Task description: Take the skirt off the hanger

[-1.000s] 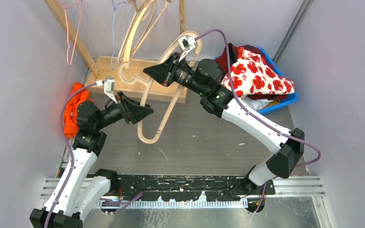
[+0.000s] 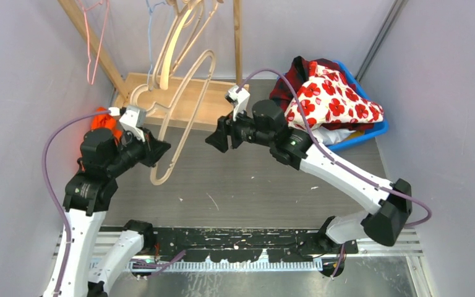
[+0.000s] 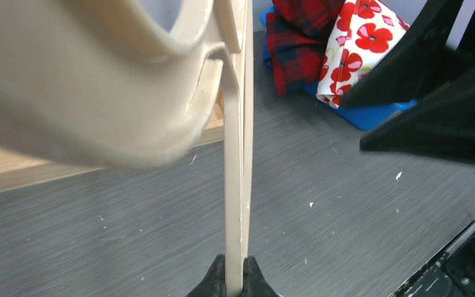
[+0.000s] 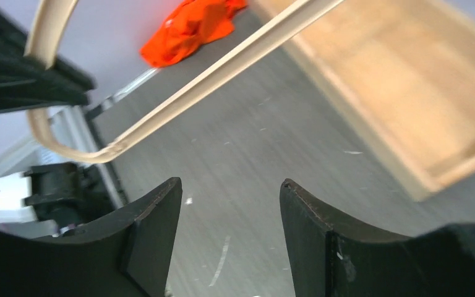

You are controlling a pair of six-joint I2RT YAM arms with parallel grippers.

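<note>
My left gripper (image 2: 159, 148) is shut on a pale wooden hanger (image 2: 192, 108), whose strip runs down between the fingertips in the left wrist view. My right gripper (image 2: 219, 139) stands open just right of the hanger, nothing between its fingers. No garment hangs on this hanger. A white cloth with red flowers (image 2: 328, 102) lies heaped with red plaid fabric (image 2: 284, 93) in the blue basket at the right; whether either is the skirt I cannot tell.
More hangers (image 2: 172, 49) hang at the back over a wooden shelf box (image 2: 124, 93). Orange cloth (image 2: 99, 124) lies at the left. The blue basket (image 2: 380, 129) stands back right. The floor between the arms is clear.
My left gripper and the hanger have moved left, the gripper now shut on it. My right gripper has come down from the hanger's upper part and now stands open beside it.
</note>
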